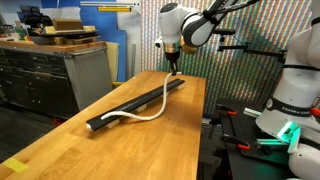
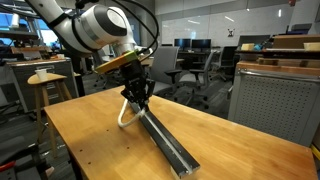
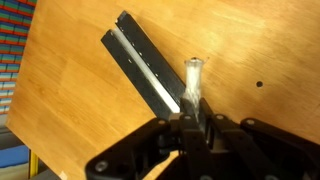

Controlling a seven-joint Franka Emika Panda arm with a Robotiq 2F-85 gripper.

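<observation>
A long black channel (image 1: 135,104) lies across the wooden table. From its near end a white flexible tube (image 1: 153,115) curves along one side and rises to my gripper (image 1: 173,71) over the far end. In the second exterior view, the gripper (image 2: 141,104) is low above the channel (image 2: 168,143), and a loop of the tube (image 2: 123,112) hangs beside it. The wrist view shows the tube's pale end (image 3: 193,76) sticking out beyond the fingers, which are shut on it. A light strip runs between the channel's dark sides (image 3: 148,52); what it is cannot be told.
The wooden tabletop (image 1: 150,150) is mostly clear around the channel. A dark cabinet (image 1: 45,82) stands behind it. A stool (image 2: 52,92) and office chairs (image 2: 195,84) are beyond the table.
</observation>
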